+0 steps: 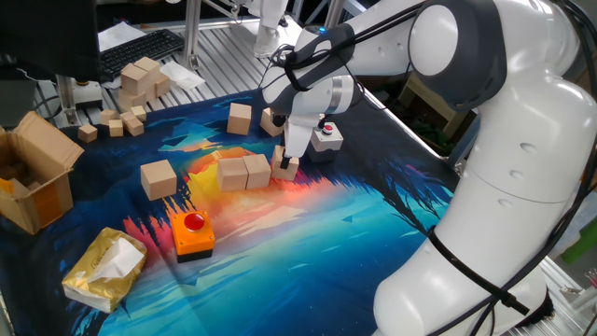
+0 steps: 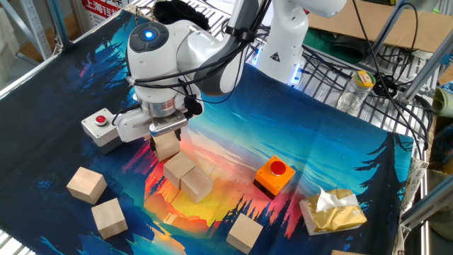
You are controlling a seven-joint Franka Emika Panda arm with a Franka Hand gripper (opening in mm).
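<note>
Down at the table, my gripper (image 2: pixel 165 139) has its dark fingers on either side of a wooden cube (image 2: pixel 168 149). Whether the fingers press on that cube or only stand around it cannot be made out. The same cube (image 1: pixel 284 170) appears in exterior view 1 at the right end of a row, with a fingertip against its side. Two more cubes, one in the middle (image 1: pixel 257 172) and one at the left (image 1: pixel 231 175), sit side by side in that row. The gripper's body partly covers the cube's top.
A grey box with a red button (image 2: pixel 101 129) stands close beside the gripper. Loose cubes (image 2: pixel 87 185) (image 2: pixel 109 218) (image 2: pixel 244 232) lie around. An orange button box (image 1: pixel 193 235), a tissue pack (image 1: pixel 105 271) and a cardboard box (image 1: pixel 39 173) are farther off. In exterior view 1, the blue mat's front has the tissue pack at its left.
</note>
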